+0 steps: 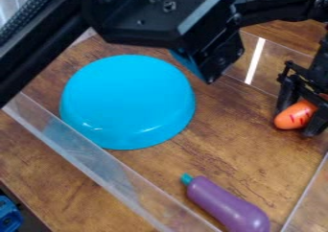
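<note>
At the right edge my gripper is down around an orange carrot-like toy, its black fingers on either side of it; whether they grip it firmly is hard to tell. An upside-down blue bowl lies on the wooden floor left of centre. A purple toy eggplant lies at the bottom, below the bowl.
Clear plastic walls border the wooden area. The black arm spans the top of the view. A blue object sits at the lower left, outside the wall. The middle floor is free.
</note>
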